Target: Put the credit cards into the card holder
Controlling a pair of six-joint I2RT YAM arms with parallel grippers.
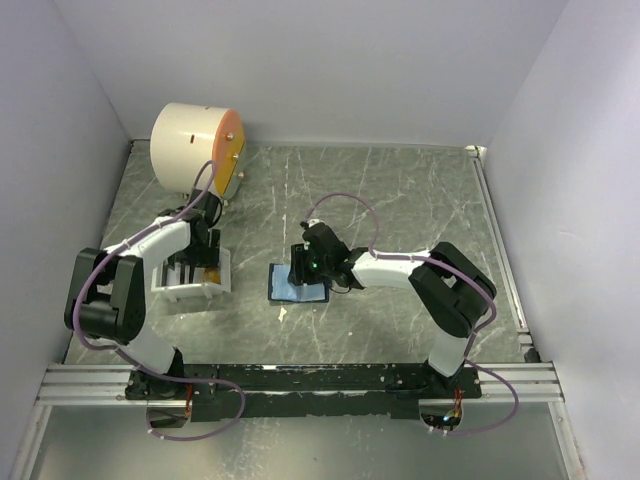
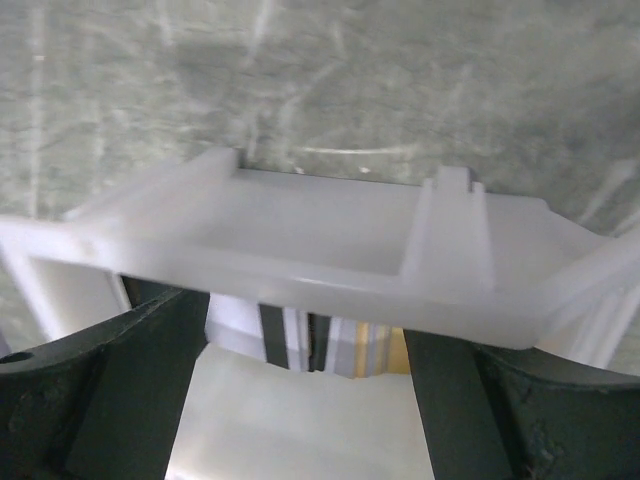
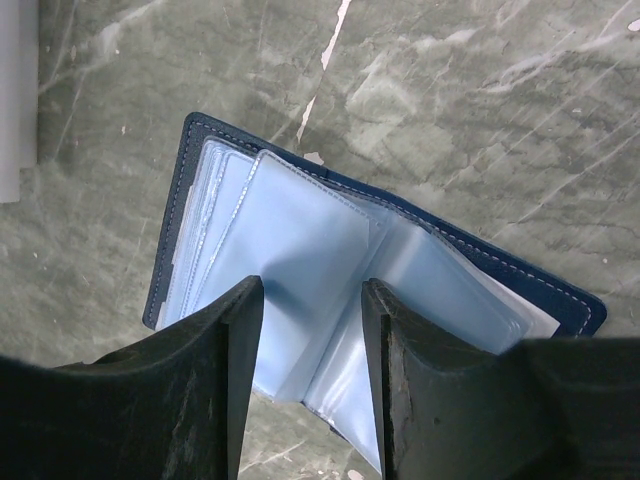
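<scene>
My left gripper (image 1: 205, 245) is down in a white plastic rack (image 1: 190, 290), its fingers part open over a row of cards (image 2: 285, 335) with white, black and yellow edges. Whether it touches them I cannot tell. My right gripper stands open over a dark blue card holder (image 3: 180, 210) with clear sleeves (image 3: 280, 240), lying on the marble table.
A cream drum-shaped object (image 1: 185, 150) with an orange and yellow end stands behind the rack. The back and right of the table (image 1: 410, 190) are clear. Walls border the sides and back.
</scene>
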